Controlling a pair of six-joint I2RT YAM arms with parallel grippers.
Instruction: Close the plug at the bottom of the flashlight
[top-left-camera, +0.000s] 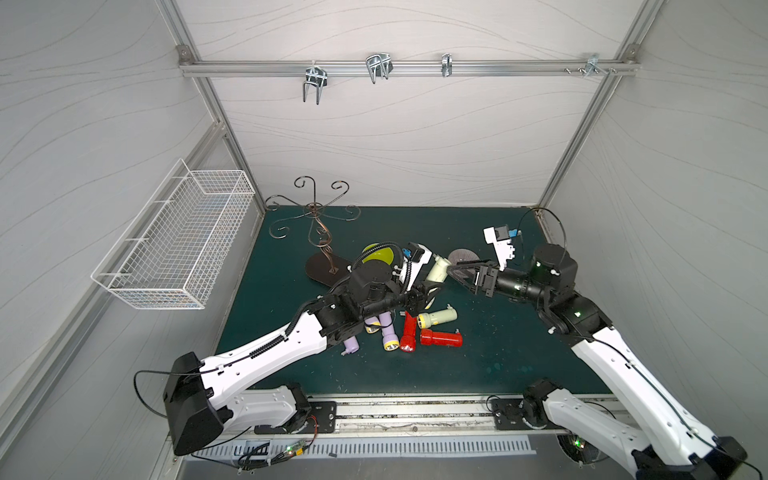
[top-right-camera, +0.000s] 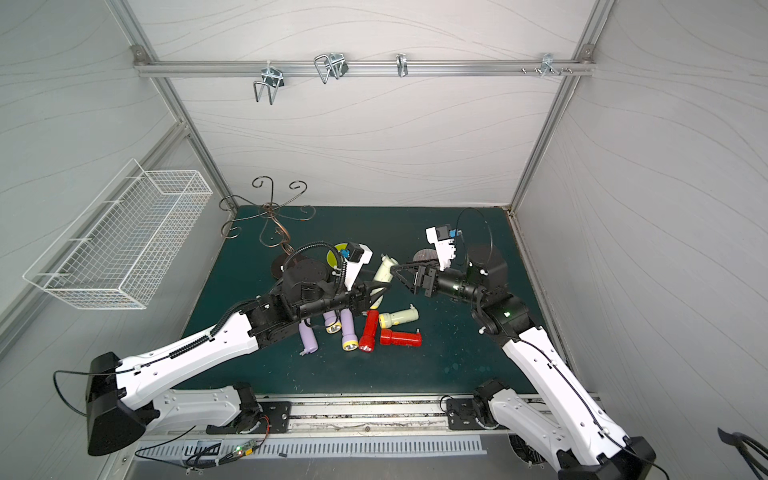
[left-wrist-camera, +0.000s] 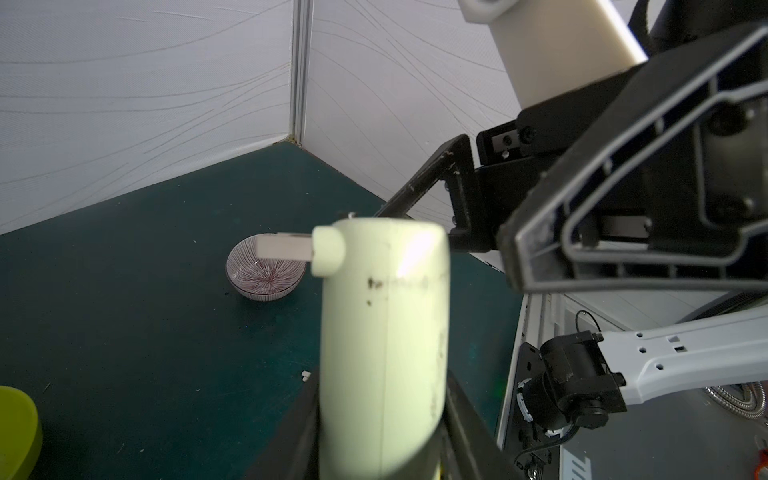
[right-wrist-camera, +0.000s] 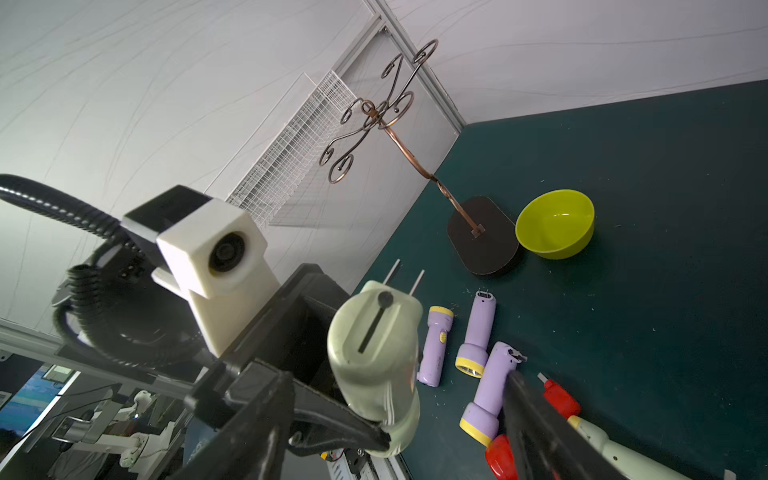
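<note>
A pale green flashlight (left-wrist-camera: 384, 344) is held up with its bottom end raised, and my left gripper (top-left-camera: 429, 293) is shut around its body. From that end a plug with two metal prongs sticks out; in the left wrist view the prongs point sideways from a small hinge block (left-wrist-camera: 326, 250). My right gripper (top-left-camera: 462, 276) stands open close to the plug end, just right of it in the top left view. In the right wrist view its dark blurred fingers (right-wrist-camera: 268, 424) show at the bottom, with nothing held.
Purple flashlights (right-wrist-camera: 478, 332), red flashlights (top-left-camera: 441, 338) and another pale green flashlight (top-left-camera: 437, 317) lie below the held one. Behind are a green bowl (right-wrist-camera: 556, 224), a striped bowl (left-wrist-camera: 265, 268) and a scroll-armed metal stand (top-left-camera: 320, 212).
</note>
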